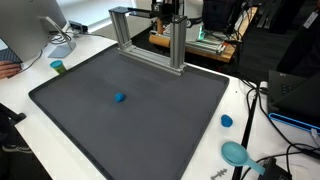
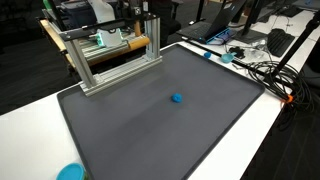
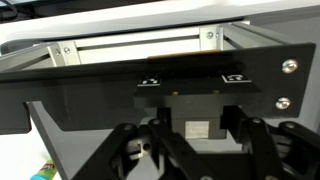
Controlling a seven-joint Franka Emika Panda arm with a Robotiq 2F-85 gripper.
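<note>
In the wrist view, my gripper is shut on a dark block (image 3: 194, 101) at the middle of a long black panel (image 3: 75, 99). A pale square shows between the fingers. The block looks like a handle on the panel, though I cannot tell whether the two are joined. The panel lies across a metal frame (image 3: 150, 45). This frame (image 1: 150, 52) stands at the back of the grey mat in the first exterior view, and at the upper left in the second. My arm's end is cut off at the top edge in both.
A small blue piece (image 1: 119, 97) lies on the grey mat (image 1: 140, 130), which is otherwise clear. Off the mat are a blue disc (image 1: 226, 121), a teal round item (image 1: 240, 155) and a green-sided cup (image 1: 58, 66). Cables (image 2: 290, 85) lie tangled beyond the table's edge.
</note>
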